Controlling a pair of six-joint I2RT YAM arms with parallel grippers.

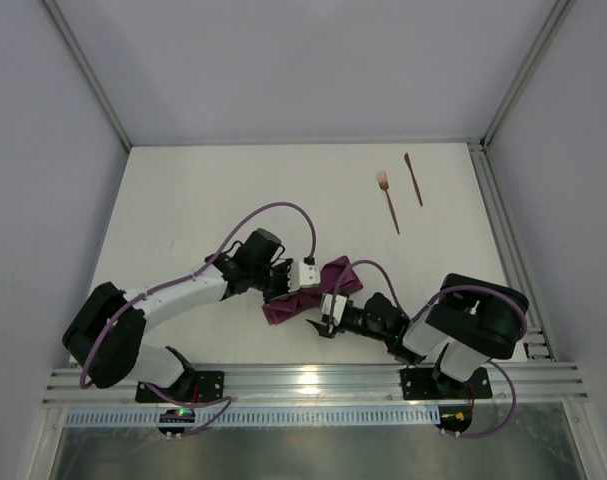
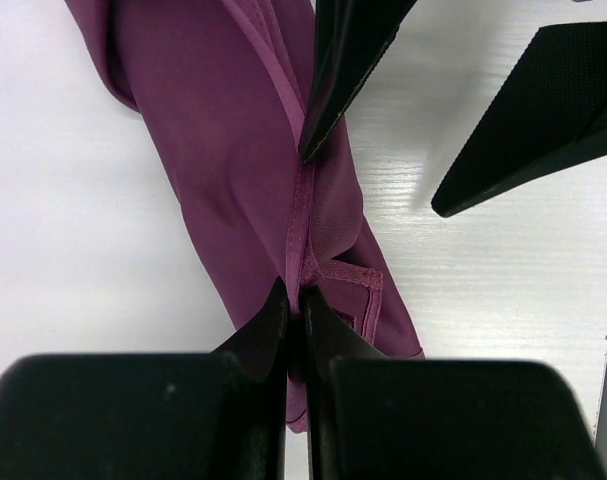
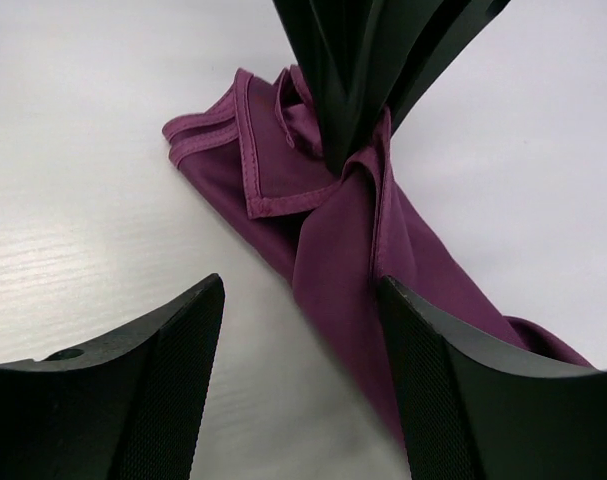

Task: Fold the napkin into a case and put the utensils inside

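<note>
The maroon napkin (image 1: 341,275) lies folded into a long strip at the table's front middle. My left gripper is shut on it, pinching a raised folded edge near one end. My right gripper stands open beside the napkin; in the left wrist view one of its fingertips touches the raised seam further along. A wooden fork (image 1: 385,195) and a slimmer wooden utensil (image 1: 414,180) lie apart at the back right.
The white table (image 1: 183,190) is clear at the back left and middle. Grey walls surround it, with a metal rail (image 1: 273,372) along the front edge.
</note>
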